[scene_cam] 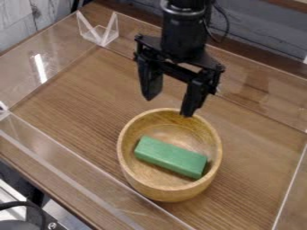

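Note:
My black gripper [170, 95] hangs in the upper middle of the camera view, its two fingers spread open with nothing seen between them. It is just above and behind a round wooden bowl [132, 143], its tips near the bowl's far rim. In the bowl lies a green rectangular block [171, 156], slanting from upper left to lower right.
A clear V-shaped plastic piece [99, 29] stands at the back left. The wooden table [66, 108] is clear on both sides of the bowl. A dark object [18, 216] shows at the bottom left corner.

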